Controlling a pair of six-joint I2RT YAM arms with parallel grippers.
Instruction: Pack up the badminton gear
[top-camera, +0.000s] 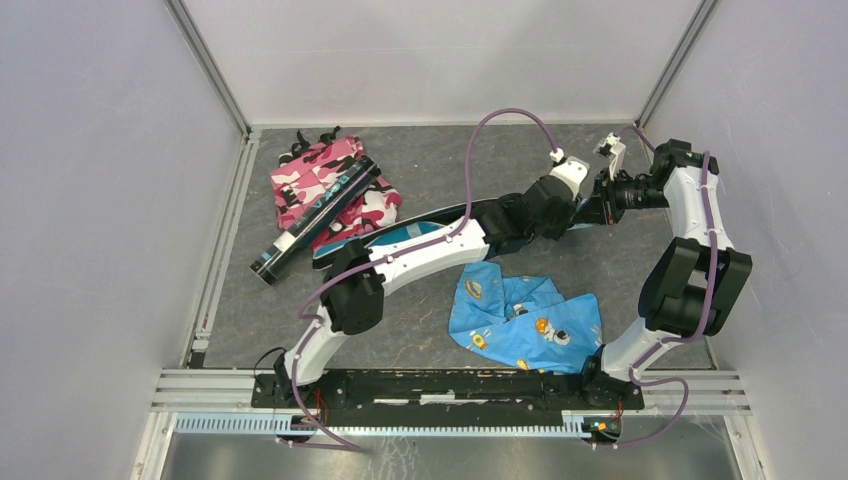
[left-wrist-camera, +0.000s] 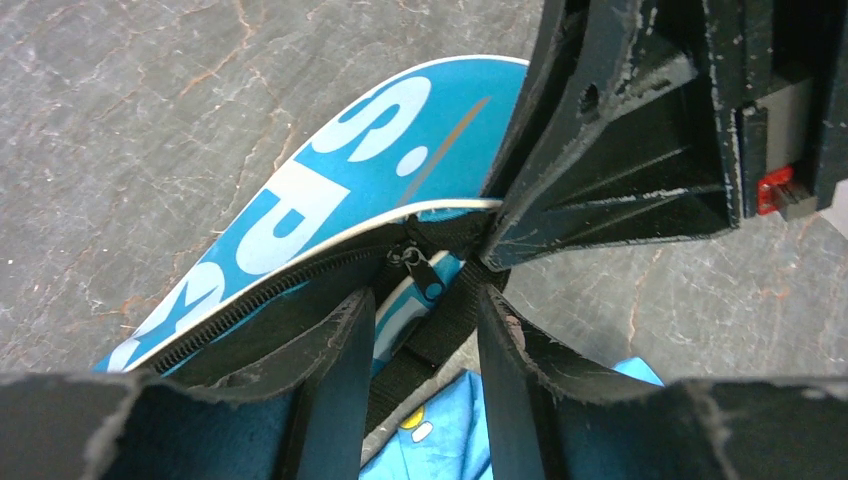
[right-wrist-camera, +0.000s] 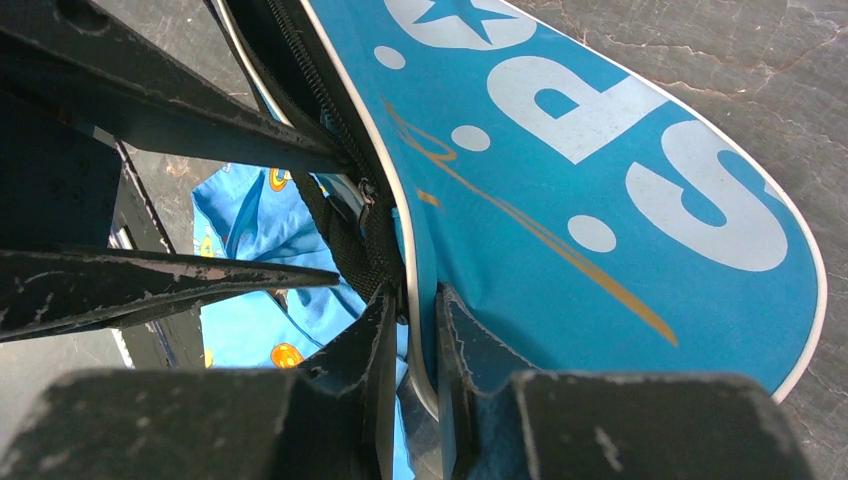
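Observation:
The long blue-and-black racket bag (left-wrist-camera: 330, 170) lies across the middle of the floor, partly under my left arm. In the right wrist view my right gripper is shut on the cream-piped edge at the bag's end, beside the zipper. My left gripper hovers open over the zipper pull (left-wrist-camera: 425, 275) and black webbing at that end, close beside the right gripper. The blue cartoon cloth (top-camera: 540, 330) lies crumpled below the bag.
A pink camouflage bag (top-camera: 300, 185) with a long dark tube or box (top-camera: 315, 220) on it lies at the left. White walls bound the workspace; the floor at the back is clear.

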